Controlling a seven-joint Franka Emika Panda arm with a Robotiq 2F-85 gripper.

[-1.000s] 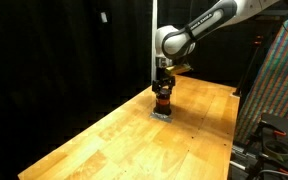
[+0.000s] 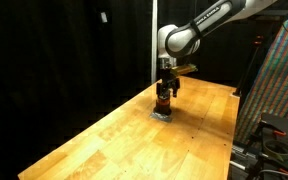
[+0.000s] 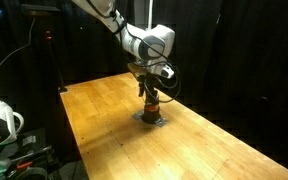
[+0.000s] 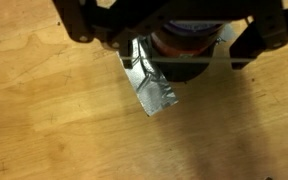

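A dark, round-bodied object with a reddish-orange band [image 2: 163,103] stands upright on the wooden table, with silver tape [image 2: 160,117] at its base. In exterior view 2 the same banded object [image 3: 151,108] is just below my gripper [image 3: 150,92]. The wrist view looks down on the round object [image 4: 184,42], partly cut off at the top edge, with a strip of silver tape [image 4: 149,82] reaching out from under it. My gripper is open, its fingers on either side of the object's upper part; whether they touch it cannot be told.
The wooden table [image 2: 114,150] is bare to the left and front of the object. A dark stand with cables [image 2: 276,145] is beside the table at right in exterior view 1. Black curtains hang behind.
The arm has shifted slightly sideways, with the gripper still at about the same height. The object itself stands in the same place.
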